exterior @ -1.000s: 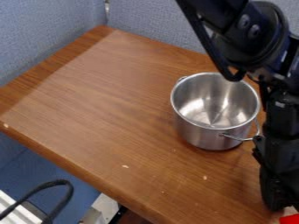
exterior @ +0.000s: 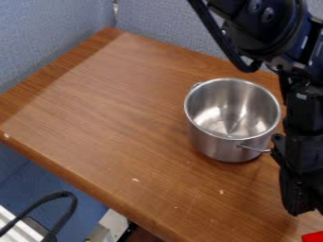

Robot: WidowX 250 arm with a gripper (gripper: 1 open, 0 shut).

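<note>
My black gripper [exterior: 297, 189] hangs at the right edge of the table, beside a steel pot, partly out of frame; whether its fingers are open or shut is unclear. A small red object [exterior: 312, 236] lies below it in the bottom right corner, mostly cut off. The steel pot [exterior: 229, 121] with side handles stands upright on the wooden table [exterior: 108, 99], right of centre, and looks empty.
The left and middle of the table are clear. Blue-grey padded walls [exterior: 51, 33] border it at the back and left. A black cable and white object [exterior: 25, 227] sit off the table at the lower left.
My gripper has risen slightly at the right edge, away from the red object. The pot has stayed in place.
</note>
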